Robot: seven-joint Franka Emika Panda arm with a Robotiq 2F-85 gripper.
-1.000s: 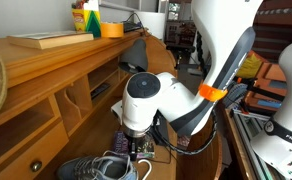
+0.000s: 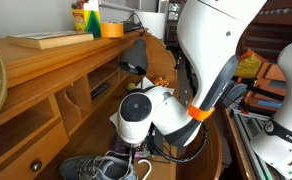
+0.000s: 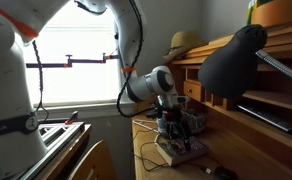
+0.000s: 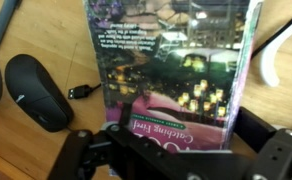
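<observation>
In the wrist view a book (image 4: 171,75) with a dark, colourful glossy cover lies on the wooden desk. My gripper is open, its fingers spread to either side of the book's near end. In exterior view 2 the gripper (image 3: 173,132) points down over the book (image 3: 182,152), close to it; whether the fingers touch it cannot be told. From exterior view 1 the hand (image 2: 136,108) largely covers the book and the fingertips.
A black mouse (image 4: 36,92) and a cable plug (image 4: 79,91) lie beside the book. On its other side is a white curved object (image 4: 269,65). A grey shoe (image 2: 84,168) sits nearby, and a dark lamp shade (image 3: 230,60) hangs over the desk. Wooden cubbies (image 2: 71,105) line the back.
Over the last second the hand has come down and shifted slightly left in exterior view 1, nearer the desk. The shoe and the desk items look unmoved.
</observation>
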